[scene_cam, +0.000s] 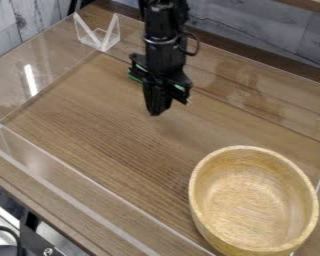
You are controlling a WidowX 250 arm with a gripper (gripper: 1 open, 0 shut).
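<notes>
My gripper [156, 105] hangs low over the wooden table at its upper middle, shut, with nothing visible between its fingers. A small green object [136, 77] lies just behind it, mostly hidden by the black arm.
A large beige round bowl [252, 199] stands at the lower right. Clear plastic pieces sit at the back-left corner and left edge. A grey wall [248, 42] bounds the back. The middle and lower left of the table [109, 140] are clear.
</notes>
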